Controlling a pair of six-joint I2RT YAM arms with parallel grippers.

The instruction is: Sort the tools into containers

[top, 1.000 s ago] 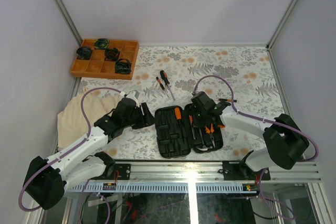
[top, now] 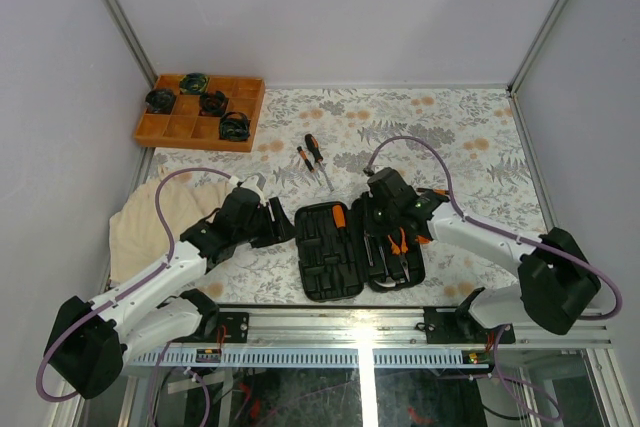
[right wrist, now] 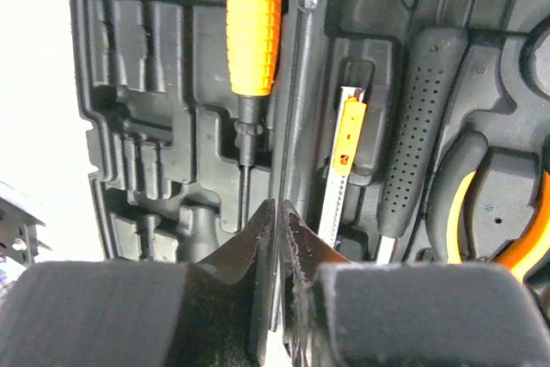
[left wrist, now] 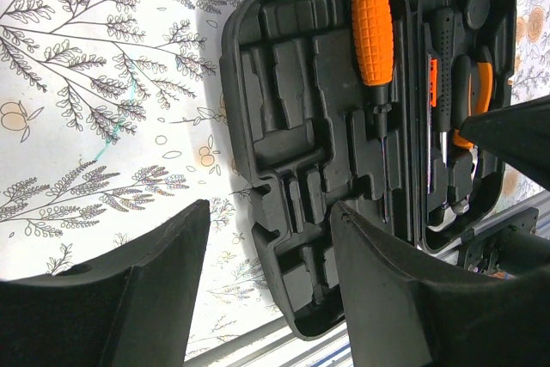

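A black tool case (top: pixel 331 282) lies unfolded on the floral table. Its left half holds an orange-handled screwdriver (left wrist: pixel 374 38); the right half holds an orange-trimmed cutter knife (right wrist: pixel 345 139), a black-handled tool (right wrist: pixel 421 118) and orange-black pliers (right wrist: pixel 456 186). Left of the case, my left gripper is open, its fingers apart and empty. Over the case's middle hinge hangs my right gripper, its fingertips together; nothing shows between them. Two more screwdrivers, a larger one (top: pixel 315 150) and a smaller one (top: pixel 305 159), lie on the table behind the case.
At the back left stands an orange divided box (top: pixel 180 127) with several dark coils in it. A beige cloth (top: pixel 150 227) lies at the left beside my left arm. The table's back right is clear, and a metal rail (top: pixel 310 322) runs along its front.
My right arm rose and shifted a little to the right above the case. The left arm and the loose screwdrivers have stayed where they were.
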